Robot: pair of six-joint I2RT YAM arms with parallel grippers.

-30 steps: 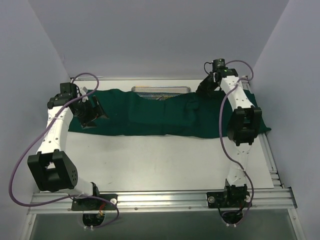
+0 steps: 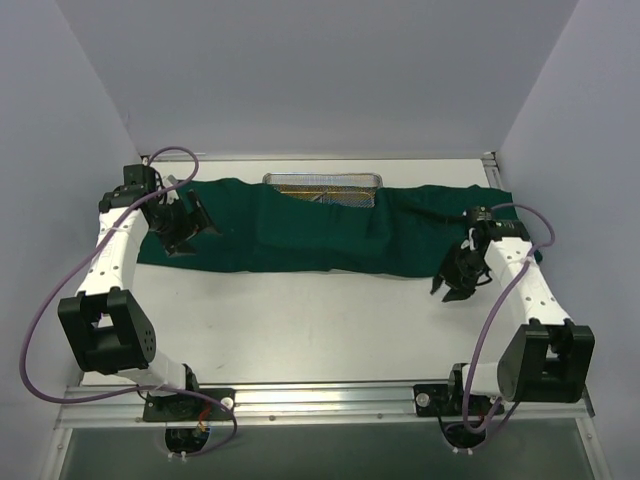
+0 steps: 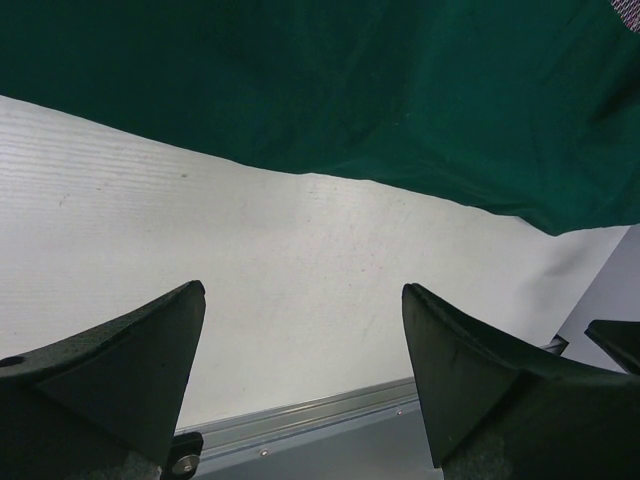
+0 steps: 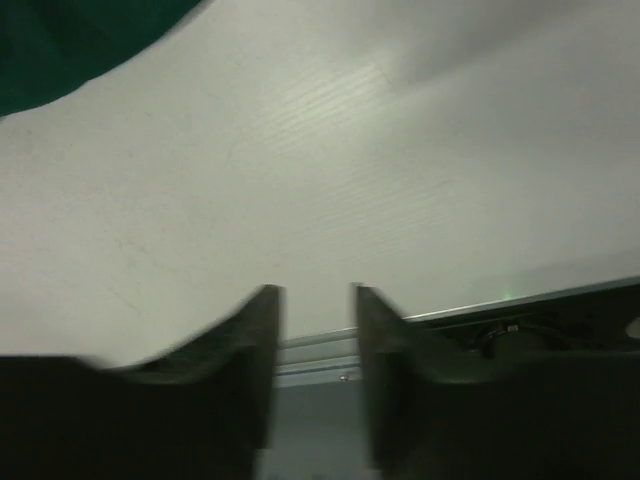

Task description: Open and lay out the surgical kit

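Observation:
A green cloth [image 2: 300, 235] spreads across the table. A metal wire-mesh tray [image 2: 322, 177] lies at its back middle, its front part covered by a fold of cloth. Mesh and some thin light objects show in the uncovered part, too small to tell apart. Above the cloth's left part, my left gripper [image 2: 207, 222] stands wide open and empty; in the left wrist view, bare table lies between its fingers. My right gripper [image 2: 444, 291] is just off the cloth's front right edge. Its blurred fingers [image 4: 262, 320] are slightly apart, with nothing between them.
The white table [image 2: 290, 325] is clear in front of the cloth. A metal rail [image 2: 320, 394] runs along the front edge. Grey walls [image 2: 575, 170] close off the sides and back.
My right arm has swung from the back right toward the front right, away from the tray. More mesh is uncovered at the tray. The left arm has barely moved.

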